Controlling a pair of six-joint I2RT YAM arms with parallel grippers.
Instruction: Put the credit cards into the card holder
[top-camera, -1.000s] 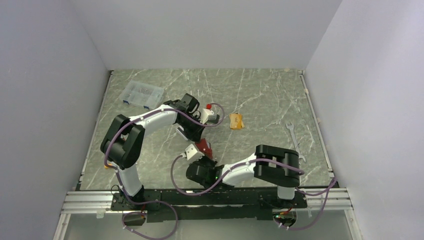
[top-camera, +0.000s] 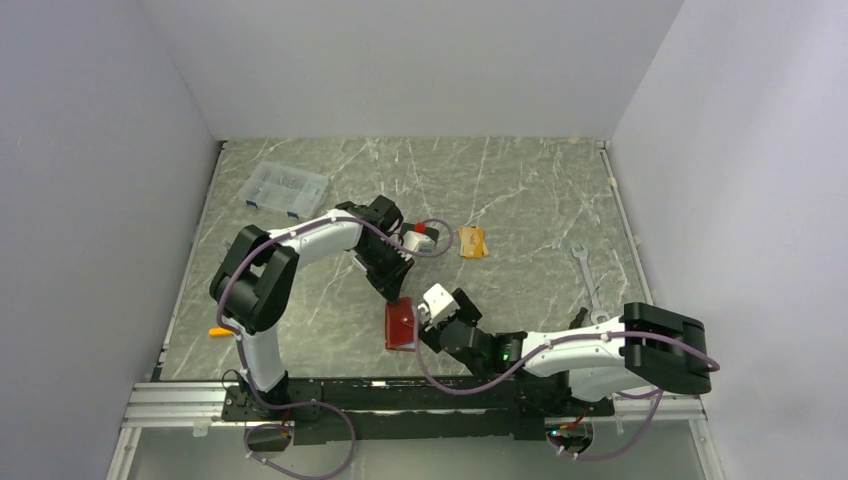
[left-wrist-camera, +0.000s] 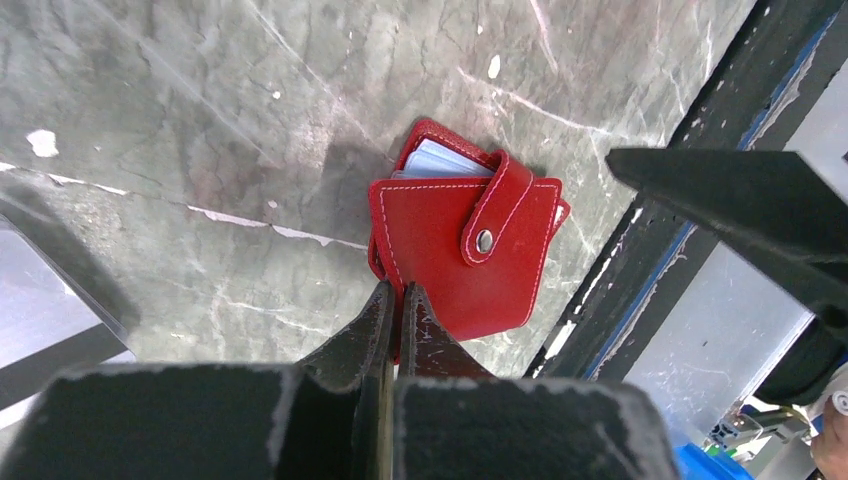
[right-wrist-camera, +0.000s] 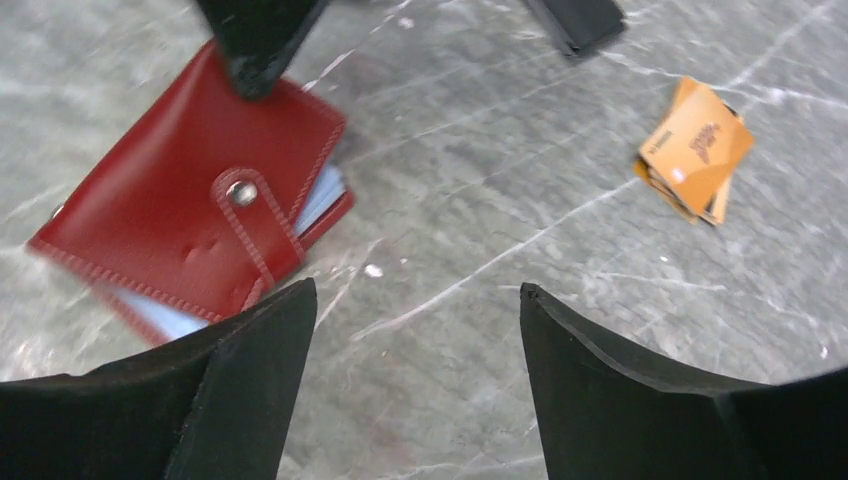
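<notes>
The red leather card holder (left-wrist-camera: 485, 280) lies near the front edge, its snap strap over pale sleeves. My left gripper is shut at its left edge, fingertips touching it; whether leather is pinched between them is unclear. My right gripper stands open, right of the holder (right-wrist-camera: 175, 200), with bare table between its fingers. The orange cards (top-camera: 471, 242) lie in a small stack at centre-right, also in the right wrist view (right-wrist-camera: 695, 150).
A clear compartment box (top-camera: 283, 188) sits back left, a wrench (top-camera: 590, 280) at the right. A dark red-marked object is behind the left gripper. The back and centre-right table are mostly clear.
My right arm has moved rightward, away from the holder, uncovering it. My left gripper has shifted slightly toward the front, and the holder lies nearer the front than a second ago.
</notes>
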